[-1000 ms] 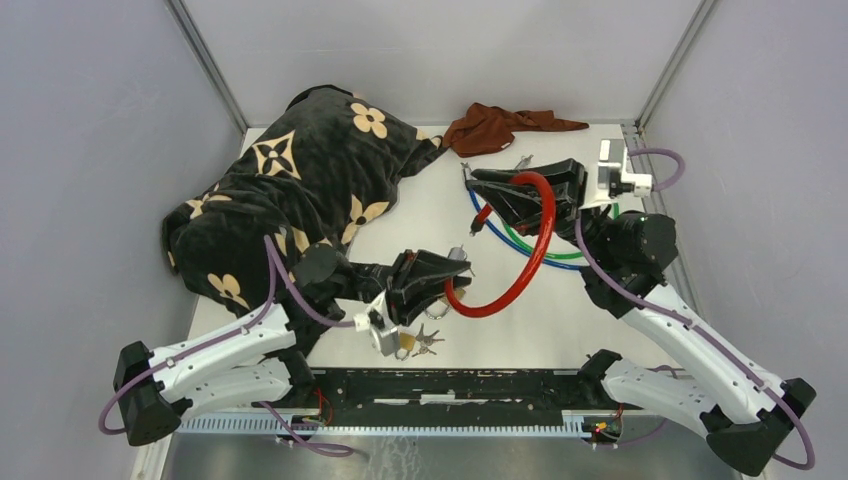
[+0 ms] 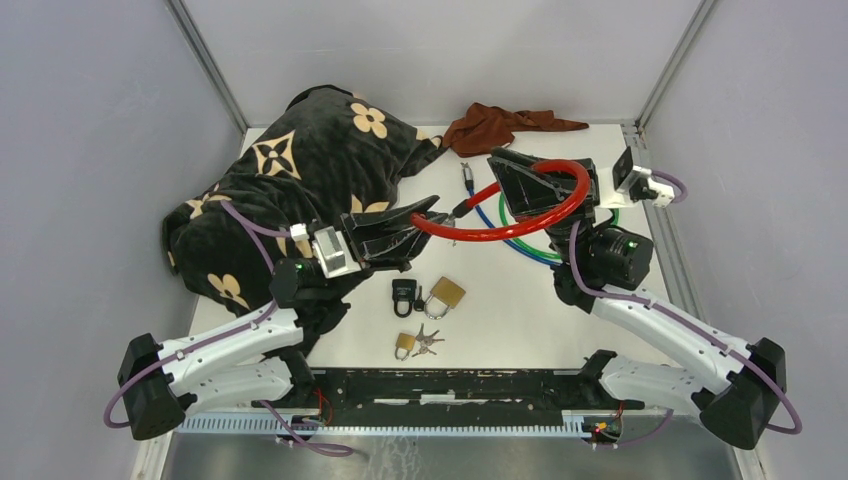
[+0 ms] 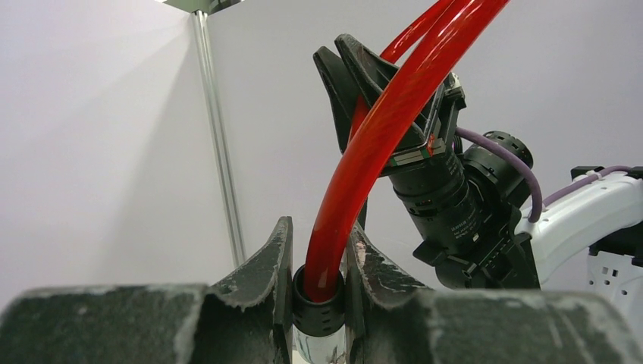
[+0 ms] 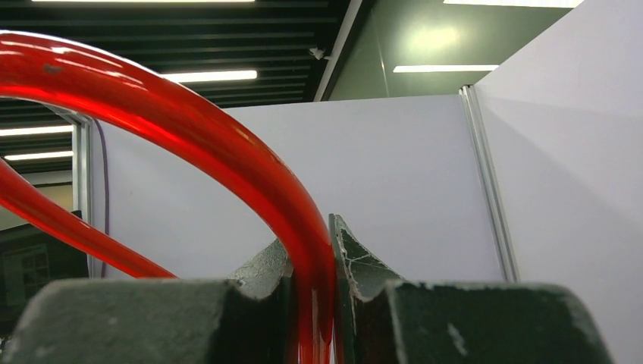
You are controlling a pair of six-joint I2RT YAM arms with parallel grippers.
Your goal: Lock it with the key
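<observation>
A thick red cable lock [image 2: 535, 217] curves in a loop between my two grippers. My left gripper [image 2: 428, 214] is part open around one end; in the left wrist view its fingers flank the black collar [image 3: 318, 312], with a clear, shiny part below. My right gripper [image 2: 502, 182] is shut on the cable near its other end; the red tube [image 4: 312, 303] runs between its fingers in the right wrist view. That end's dark tip [image 2: 461, 209] points toward the left gripper and appears close to it from above. Whether they touch cannot be made out.
Below on the white table lie a black padlock [image 2: 403, 296], a larger brass padlock [image 2: 446, 293], a small brass padlock [image 2: 405, 343] and loose keys [image 2: 426, 341]. Blue and green cables [image 2: 545, 247] lie under the right arm. A dark patterned blanket [image 2: 290, 170] covers the left side.
My left gripper has moved up and left in the top view, turning with its cable end. The right gripper has turned. The cable's two ends are now much closer together.
</observation>
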